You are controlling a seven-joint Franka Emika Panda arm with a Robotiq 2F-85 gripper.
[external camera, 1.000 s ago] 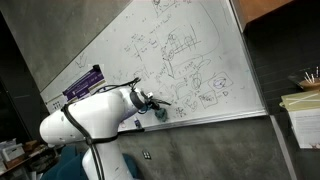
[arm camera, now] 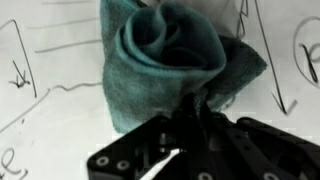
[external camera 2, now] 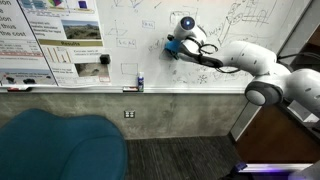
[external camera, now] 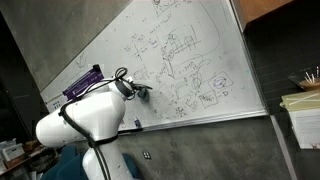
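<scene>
A bunched teal cloth [arm camera: 165,60] fills the middle of the wrist view, its folds rolled up and a flap spreading to the right. My gripper is shut on it, though the fingertips are largely buried in the fabric. Behind the cloth lies the whiteboard [arm camera: 60,65], with dark marker lines on both sides. From the first exterior view, the cloth [external camera: 143,93] is at the board's lower middle part, at the end of the white arm. In the second exterior view, my gripper [external camera 2: 176,46] is up against the whiteboard [external camera 2: 125,60]; whether the cloth presses on it I cannot tell.
Posters [external camera 2: 70,45] hang left of the arm. A small bottle [external camera 2: 140,82] stands on the board's ledge [external camera 2: 185,92]. A teal chair [external camera 2: 60,145] occupies the floor at left. Drawings [external camera: 190,65] cover much of the board to the arm's right.
The arm's end and the cloth have shifted left and upward along the board in exterior view 1. The cloth has stayed in the gripper.
</scene>
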